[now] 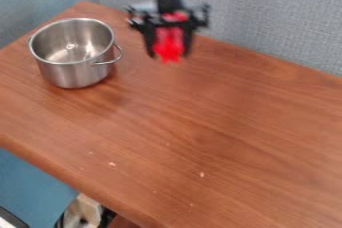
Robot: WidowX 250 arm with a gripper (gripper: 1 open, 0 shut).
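Observation:
My gripper (pixel 168 44) hangs from the black arm at the back of the table, blurred by motion, with a red object (pixel 170 38) between its dark fingers. Whether the fingers are closed tightly on it is unclear. A steel pot (pixel 74 62) with wire handles stands to the left, apart from the gripper, on the wooden table (pixel 207 142).
The table is clear in the middle, front and right. Grey padded walls (pixel 267 12) border the back and left. Its left edge drops to a blue surface, with some unclear items at the bottom left.

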